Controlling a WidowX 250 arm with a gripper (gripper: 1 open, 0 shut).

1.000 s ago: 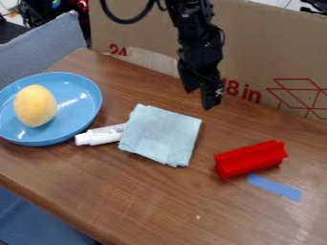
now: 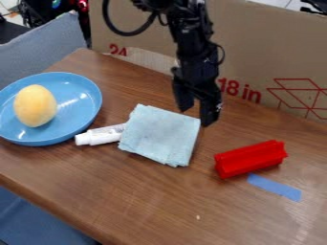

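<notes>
My black gripper (image 2: 197,105) hangs open just above the wooden table, behind a folded pale-blue cloth (image 2: 159,136), with nothing visible between its fingers. A white tube (image 2: 98,137) lies at the cloth's left, partly hidden by it. A yellow oval object (image 2: 34,104) sits on a blue plate (image 2: 73,99) at the left. A red ridged block (image 2: 250,158) lies to the right, beside a strip of blue tape (image 2: 273,187).
A cardboard panel (image 2: 274,57) stands along the back of the table (image 2: 166,201). Grey fabric (image 2: 38,54) is at the back left. The front of the table is clear.
The gripper has moved a little down and to the left, toward the cloth. The objects on the table have not moved.
</notes>
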